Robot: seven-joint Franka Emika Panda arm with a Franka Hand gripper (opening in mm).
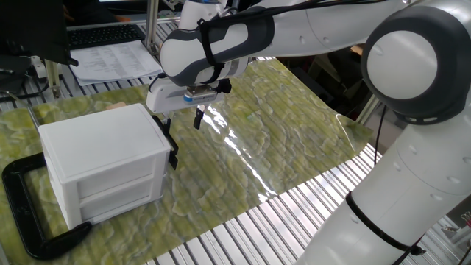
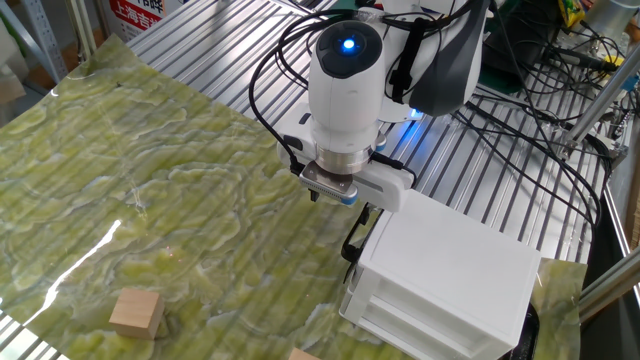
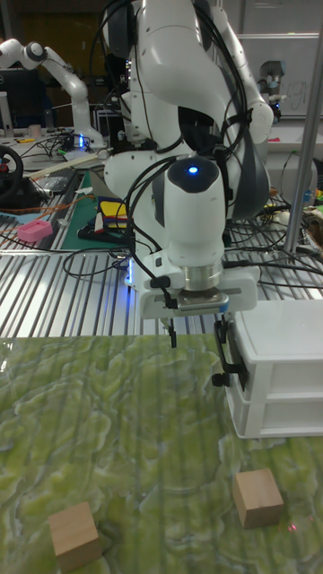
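Observation:
A white two-tier drawer unit (image 1: 103, 162) stands on the green marbled mat, with black handle-like fittings (image 3: 232, 361) along its front side. My gripper (image 3: 196, 334) points down just in front of that side, near its upper edge. Its two dark fingers (image 3: 173, 334) are well apart, and nothing shows between them. The finger nearer the drawer unit is close to the black fitting; whether they touch I cannot tell. Two wooden blocks lie on the mat: one block (image 2: 137, 313) well away from the unit, another block (image 3: 258, 498) nearer to it.
A black clamp-like frame (image 1: 20, 210) lies around the drawer unit's back. The green mat (image 1: 257, 125) is broadly clear in front of the unit. Ribbed metal table (image 2: 240, 60) shows beyond the mat, and loose cables (image 2: 530, 150) run near the arm's base.

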